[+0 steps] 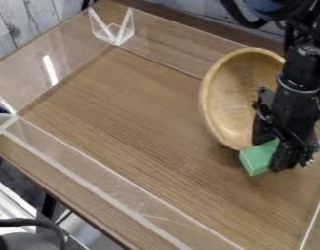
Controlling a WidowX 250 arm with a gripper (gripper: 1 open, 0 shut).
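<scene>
My black gripper (275, 135) reaches down at the right edge of the camera view, shut on a green object (257, 159) at the lower front of a shallow tan wooden bowl (222, 98). The arm covers the right part of the bowl, and the fingertips partly hide the green object, so its full shape cannot be seen.
The wooden table (117, 127) is mostly clear to the left of the bowl. Clear plastic strips and guides run along its top and left edges. Dark cables and hardware lie beyond the lower-left edge.
</scene>
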